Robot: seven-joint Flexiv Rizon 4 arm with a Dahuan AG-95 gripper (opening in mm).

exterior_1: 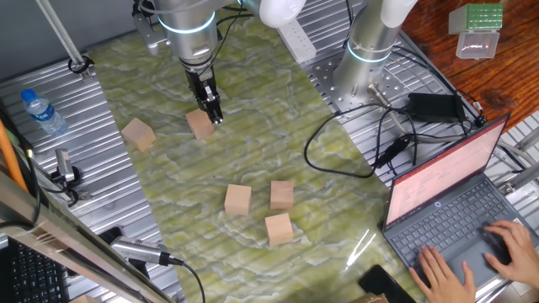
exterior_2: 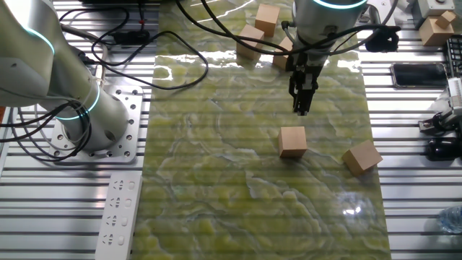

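My gripper [exterior_1: 216,120] points down over the green marbled mat; the gap between its fingertips is too small in view to judge. In the first exterior view it overlaps the right edge of a wooden cube [exterior_1: 200,124]. The second exterior view shows the gripper [exterior_2: 300,113] apart from that cube [exterior_2: 292,141], with mat visible between them. Another wooden cube [exterior_1: 138,134] lies near the mat's left edge. Three more form a loose group: a left cube [exterior_1: 238,199], a right cube [exterior_1: 282,194] and a lower cube [exterior_1: 279,229].
A black cable [exterior_1: 324,171] loops onto the mat's right side. Beside the mat are a laptop [exterior_1: 446,198] with a person's hands on it, a phone [exterior_1: 386,284] and a water bottle [exterior_1: 44,113]. A power strip [exterior_2: 118,215] runs along one edge. Much of the mat is bare.
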